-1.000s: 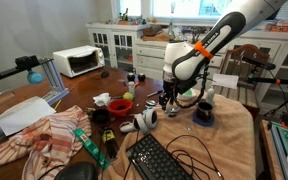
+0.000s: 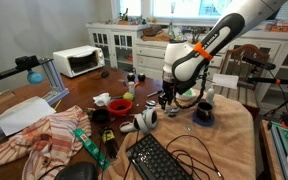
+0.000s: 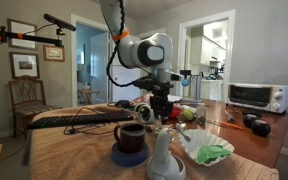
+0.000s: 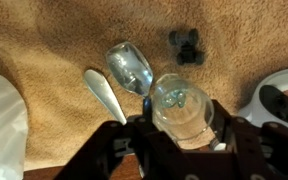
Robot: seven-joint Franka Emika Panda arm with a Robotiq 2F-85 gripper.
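Observation:
In the wrist view my gripper is shut on a clear, round cup-like thing (image 4: 182, 100), with the fingers at its two sides. Through its transparent wall the tan cloth shows. A shiny spoon (image 4: 130, 68) lies just left of it, and a slim metal handle (image 4: 106, 95) lies beside the spoon. A small black object (image 4: 187, 46) sits above it on the cloth. From the side, my gripper (image 3: 167, 108) is low over the table, behind the dark mug (image 3: 135, 140); small items there partly hide what it holds.
In the wrist view, close to the right is a white object (image 4: 276, 97) with something dark inside; a white ribbed bowl (image 4: 2, 125) is at the left. The mug (image 2: 204, 111), a small white bottle-like object (image 2: 139, 124) and a black keyboard (image 2: 167, 160) lie around the arm. The front cloth (image 2: 234, 150) has free room.

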